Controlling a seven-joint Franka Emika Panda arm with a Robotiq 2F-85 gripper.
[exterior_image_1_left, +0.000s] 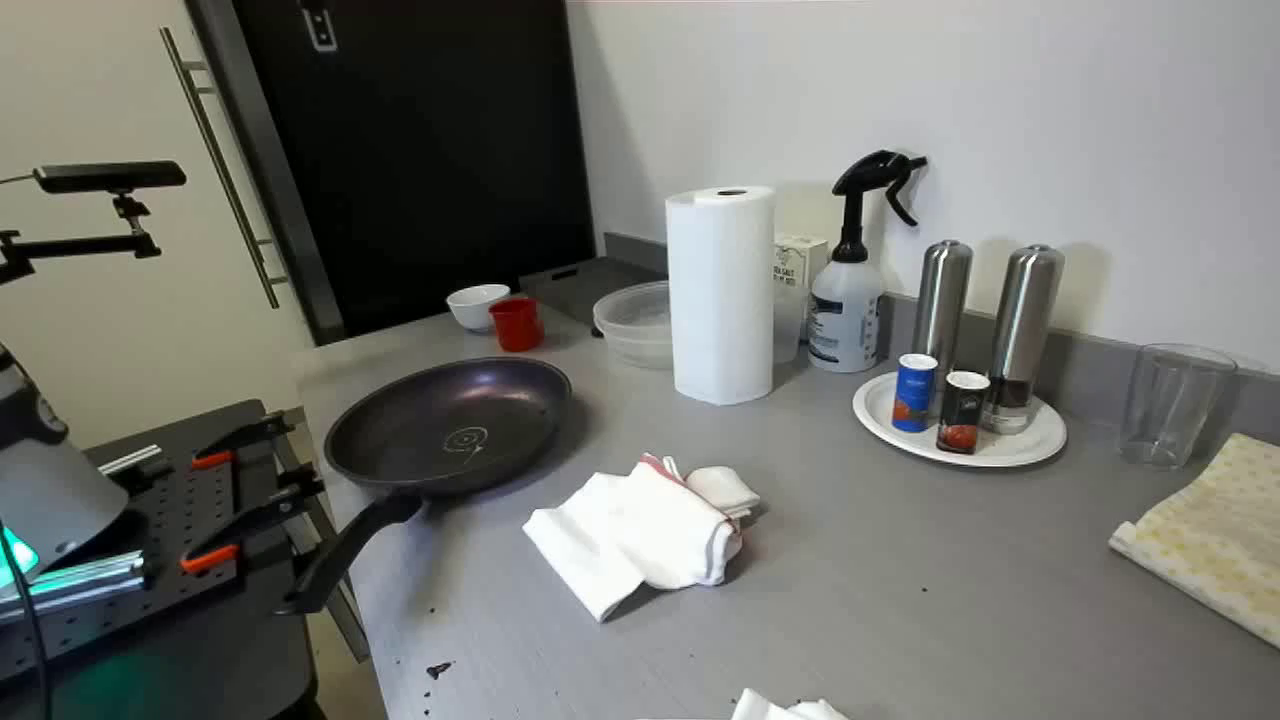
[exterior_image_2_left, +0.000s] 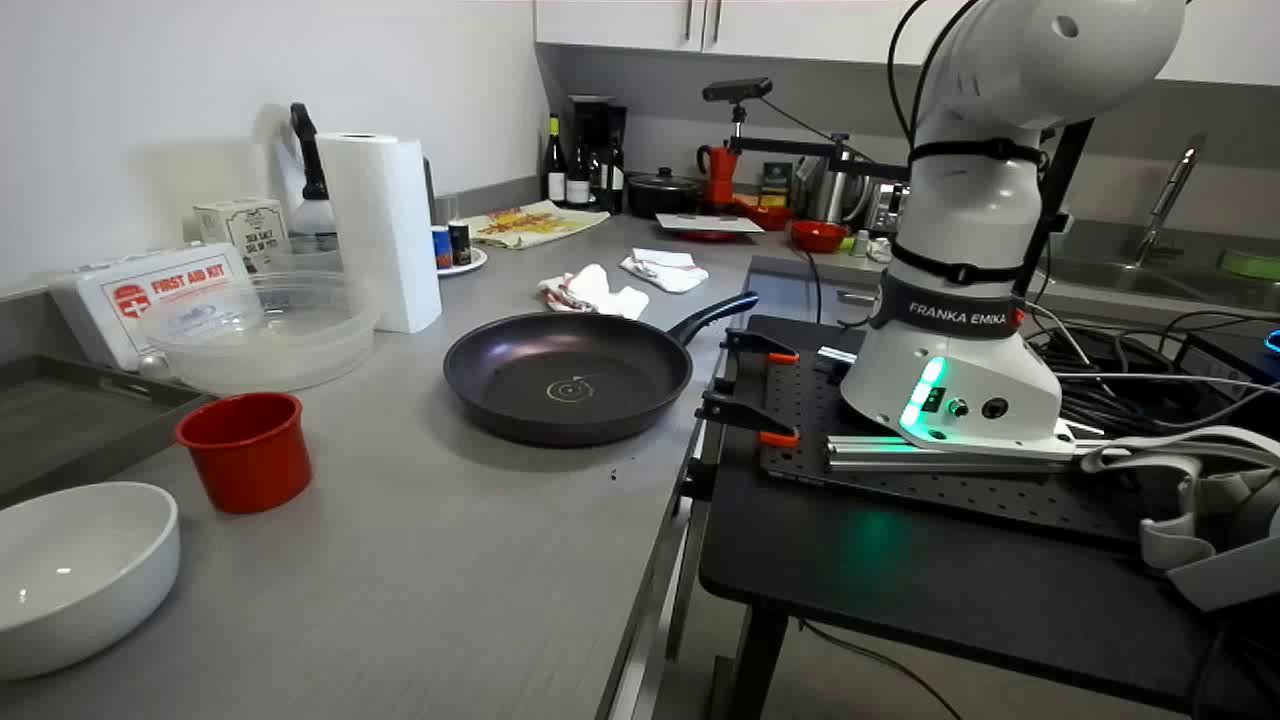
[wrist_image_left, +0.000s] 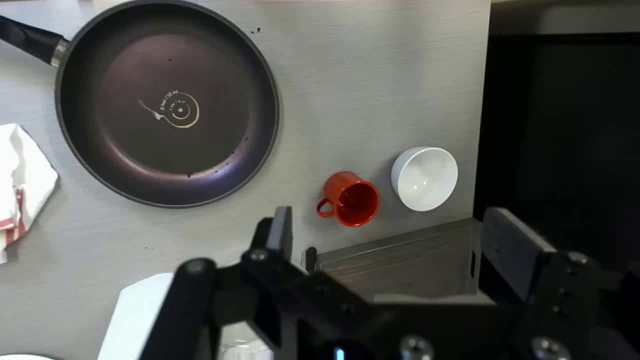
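Seen from above in the wrist view, my gripper is open, its two fingers wide apart and nothing held between them. A red mug (wrist_image_left: 357, 203) and a white bowl (wrist_image_left: 424, 179) stand side by side on the counter below, between the lines of the fingers. The mug's handle points left in that view. A dark frying pan (wrist_image_left: 168, 108) lies to their left, empty apart from a few specks. In exterior view 2 the bowl (exterior_image_2_left: 84, 576), mug (exterior_image_2_left: 246, 452) and pan (exterior_image_2_left: 564, 378) all rest on the counter. Neither exterior view shows the gripper.
White cloths (exterior_image_1_left: 648, 522) lie beside the pan. A paper towel roll (exterior_image_1_left: 722, 294), a clear plastic tub (exterior_image_1_left: 636, 322) and a spray bottle (exterior_image_1_left: 845, 312) stand along the wall. Shakers and mills share a white plate (exterior_image_1_left: 882, 414). A grey tray (exterior_image_2_left: 72, 420) sits behind the mug.
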